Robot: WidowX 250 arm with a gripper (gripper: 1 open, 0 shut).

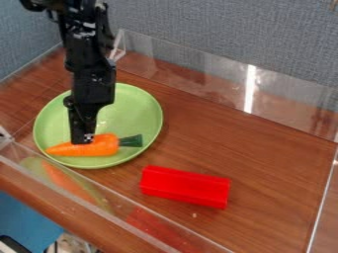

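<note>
My black gripper (82, 136) reaches down over a green plate (141, 117), its tips just at the orange carrot (98, 146) with a dark green top that lies on the plate. The fingers look close together; whether anything is between them is hard to see, and the carrot still rests on the plate.
A red block (185, 187) lies on the wooden surface (251, 138) right of the plate. Clear walls edge the surface at back, right and front. The back middle and right of the surface are free.
</note>
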